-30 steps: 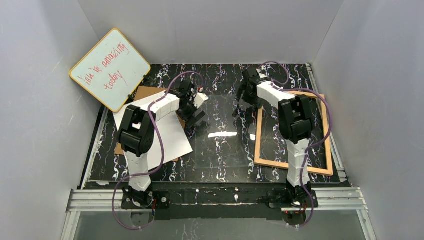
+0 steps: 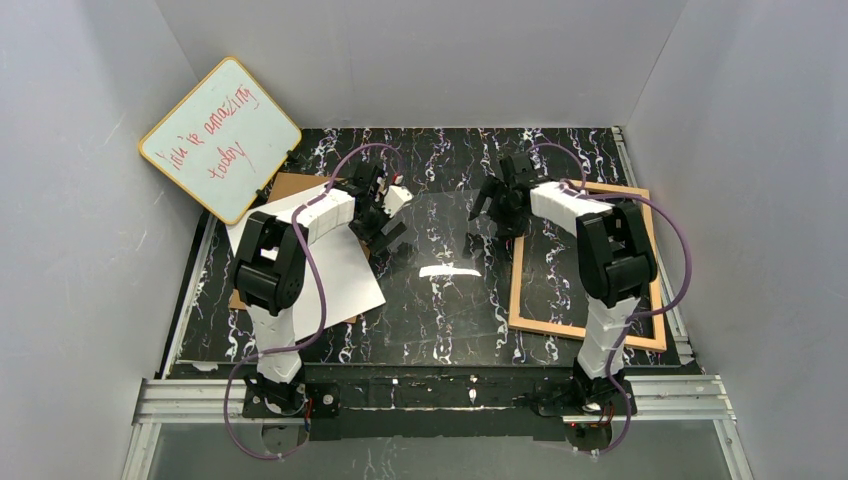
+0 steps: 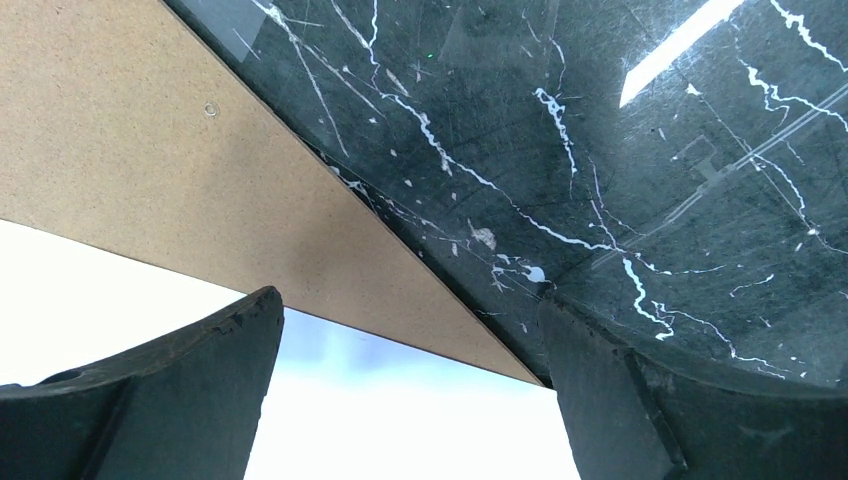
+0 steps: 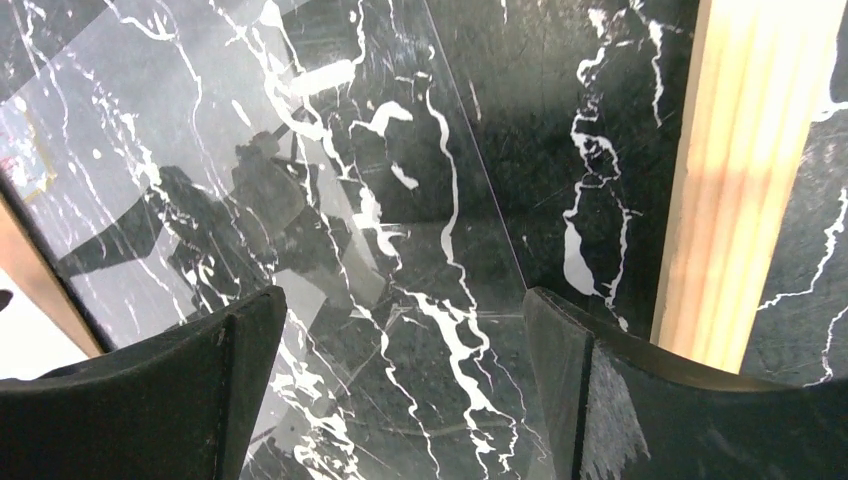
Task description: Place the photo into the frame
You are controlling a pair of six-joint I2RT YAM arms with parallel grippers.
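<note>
A clear, see-through sheet (image 2: 440, 310) lies between the arms on the dark marbled table; its thin edge runs up to my right fingertips in the right wrist view. The empty wooden frame (image 2: 516, 285) rests at the right, partly covered by my right arm. On the left, a white sheet (image 2: 345, 280) lies over a brown board (image 3: 230, 170). My left gripper (image 2: 385, 236) is open above the board's right edge, nothing held. My right gripper (image 2: 488, 205) is open near the clear sheet's right edge, just left of the frame's side bar (image 4: 735, 170). No photo can be made out for certain.
A whiteboard (image 2: 222, 140) with red handwriting leans at the back left. Purple cables (image 2: 686, 265) loop along both arms. Grey walls close in the back and sides. Bare table shows at the back middle.
My right arm has shifted rightward, its gripper moving slightly toward the front. The clear sheet's visible edges sit slightly farther left and forward. My left gripper has moved only a little to the left.
</note>
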